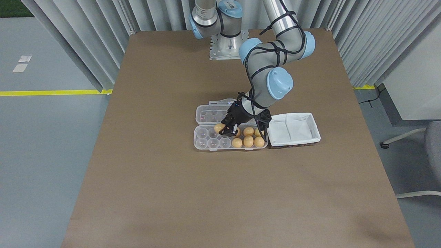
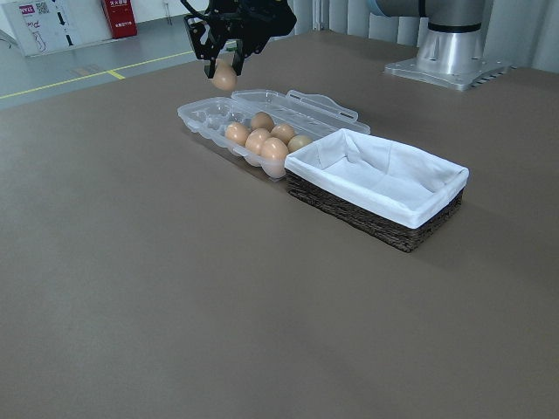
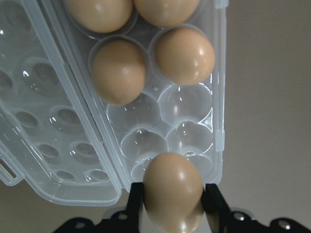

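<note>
A brown egg (image 3: pixel 172 189) (image 2: pixel 224 76) is held between the black fingers of my gripper (image 1: pixel 221 128), raised above the left end of a clear plastic egg carton (image 1: pixel 202 138). In the wrist view, empty cups (image 3: pixel 187 102) lie just beyond the held egg, and several eggs (image 3: pixel 184 56) fill the far cups. In the front view, those eggs (image 1: pixel 248 142) occupy the right half of the carton. The carton's lid (image 3: pixel 53 141) is open, with empty moulded hollows.
A wicker basket (image 2: pixel 367 220) with a white cloth liner stands at the carton's right, apparently empty. Brown tabletop (image 1: pixel 223 194) is clear in front and to both sides. The base of my own arm (image 1: pixel 221 51) stands at the back of the table.
</note>
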